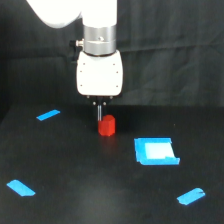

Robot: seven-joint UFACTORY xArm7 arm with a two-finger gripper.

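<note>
The arm's white gripper (99,101) hangs over the table with its thin fingers pointing down, close above and just left of a red block (108,126). Whether the fingers are apart or together is hard to tell at this size. The block rests on the dark table (90,180).
A light rectangle with a blue border (156,150) lies right of the block. Blue strips lie at the back left (48,114), front left (21,188) and front right (191,196). The table's middle front is clear.
</note>
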